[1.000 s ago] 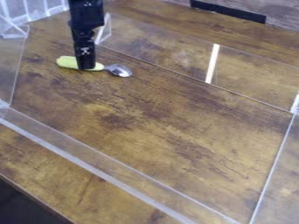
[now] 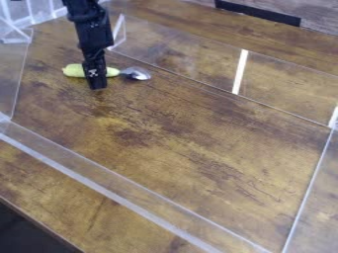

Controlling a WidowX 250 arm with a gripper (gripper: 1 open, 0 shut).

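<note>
A yellow-green elongated object [image 2: 74, 70] lies near the back left of the wooden table, with a silver spoon head [image 2: 137, 73] just right of it. My black gripper [image 2: 95, 81] is lowered over the middle of these, its fingertips at the level of the yellow-green object and partly hiding it. Whether the fingers are around it or touching it is too small to tell, as is how far they are open.
Clear low panels border the wooden work area [image 2: 185, 148] on all sides, with white tape strips at the back right. The middle and front of the area are clear.
My gripper has tilted over the yellow-green object, its fingertips moving a little to the front. The object and spoon head look unmoved or nearly so.
</note>
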